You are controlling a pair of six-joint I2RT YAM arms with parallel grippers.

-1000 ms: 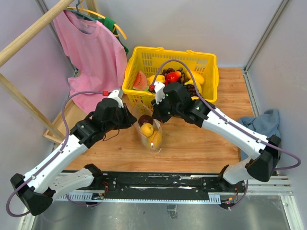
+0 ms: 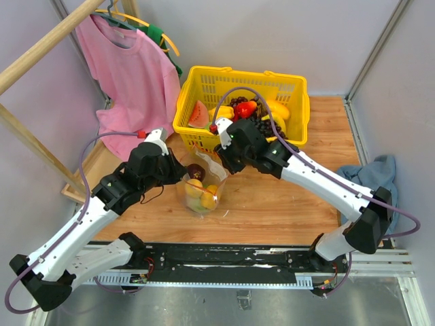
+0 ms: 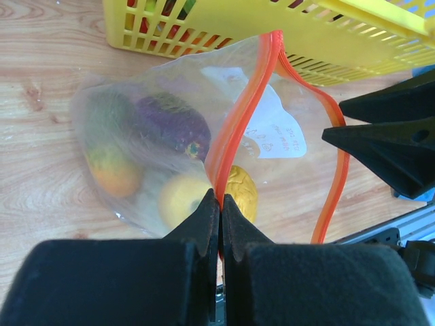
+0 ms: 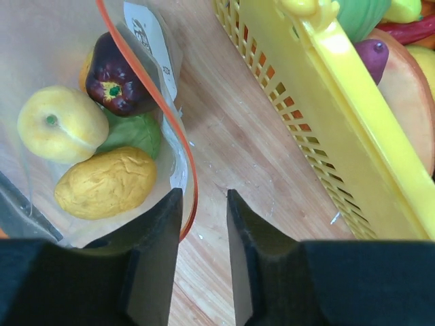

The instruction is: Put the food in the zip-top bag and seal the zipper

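The clear zip bag point(image 2: 204, 198) with its orange zipper rim point(image 3: 245, 112) stands mouth-up between my two arms. Inside are a dark eggplant point(image 4: 117, 76), a pale yellow round food point(image 4: 62, 124), a yellow potato-shaped food point(image 4: 105, 183), a green piece point(image 4: 132, 132) and a mango-like piece point(image 3: 114, 170). My left gripper is shut on the rim at one side of the mouth. At the opposite side my right gripper is open, its fingers apart, with the rim running between them, closer to the left finger point(image 4: 170, 204).
A yellow basket point(image 2: 296, 139) full of toy food stands right behind the bag. A pink shirt point(image 2: 136, 75) hangs at the back left, and a blue-grey cloth point(image 2: 376, 176) lies at the right. Bare wooden table point(image 2: 285, 214) is free at the right front.
Over the last second my left gripper has shifted a little left, and the bag has spread wider and moved left with its food. My right gripper has moved only slightly.
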